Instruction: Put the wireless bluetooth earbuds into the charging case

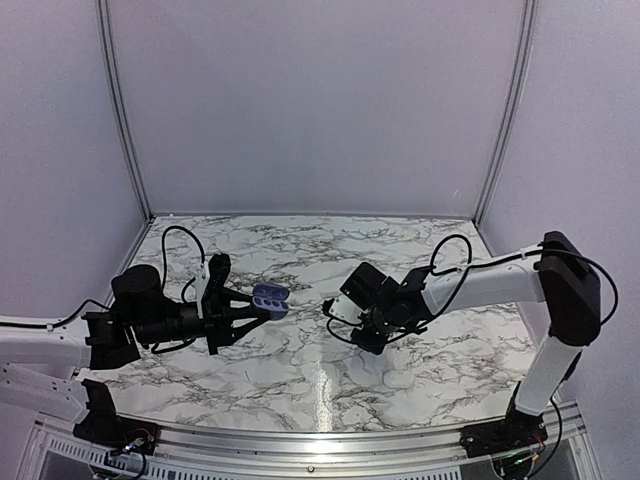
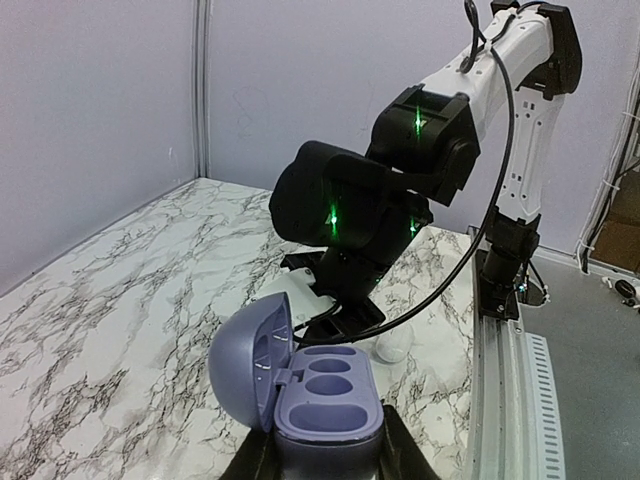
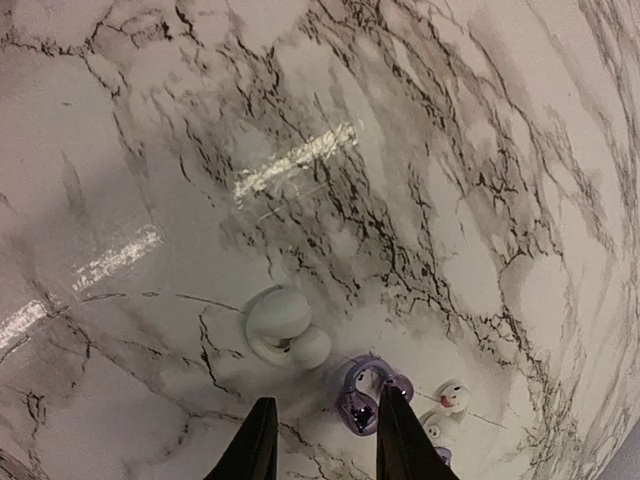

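The lavender charging case (image 2: 330, 410) has its lid up, and its slots look empty in the left wrist view. My left gripper is shut on the case's lower body, holding it above the table, as the top view also shows at the case (image 1: 270, 300). In the right wrist view, a small purple curved earbud (image 3: 350, 385) lies near the tip of one finger. Another small piece, whitish and purple, perhaps the second earbud (image 3: 452, 398), is partly hidden behind that finger. My right gripper is open, its fingers apart above the table.
A whitish, rounded piece (image 3: 280, 315) rests on the marble table beside the purple earbud. The left wrist view shows a pale round thing (image 2: 394, 342) near the right arm. Much of the marble table (image 1: 300, 245) is bare, with walls around it.
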